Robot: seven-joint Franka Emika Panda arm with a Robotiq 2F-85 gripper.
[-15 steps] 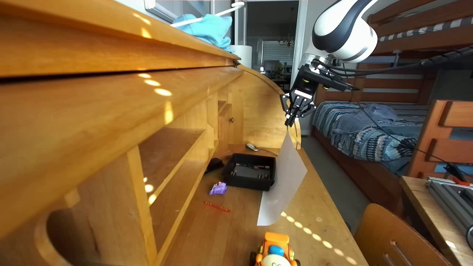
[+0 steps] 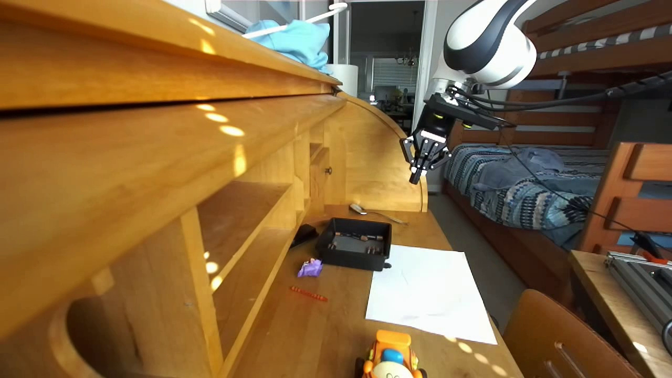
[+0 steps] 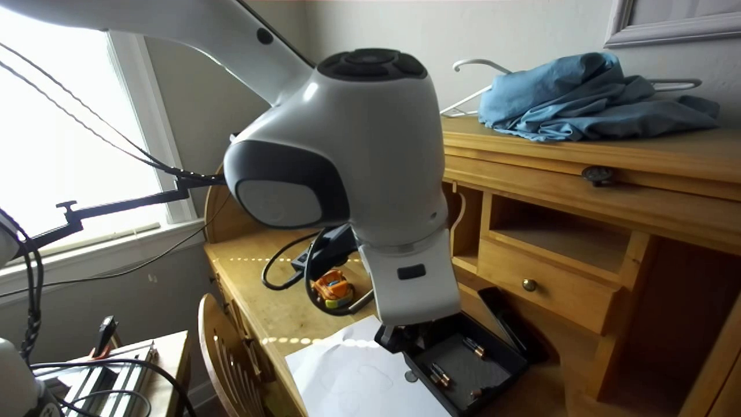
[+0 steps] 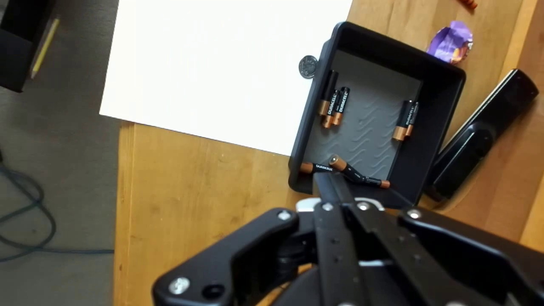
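A sheet of white paper lies flat on the wooden desk beside the black tray. The wrist view shows the paper left of the tray, with a round dark coin-like disc at its edge. My gripper hangs in the air above the desk, well clear of the paper. Its fingers are together, and nothing shows between them. Exterior view 2 gives only a partial look at the gripper below the arm's wrist.
Several batteries lie inside the tray. Around it are a black handset-like object, a purple wrapper and a red crayon-like stick. An orange toy vehicle stands at the near end. Cubbies line one side of the desk.
One second ago the paper hung by a corner from my gripper, slanting up off the desk. Now it lies flat, apart from the gripper, which has barely moved.
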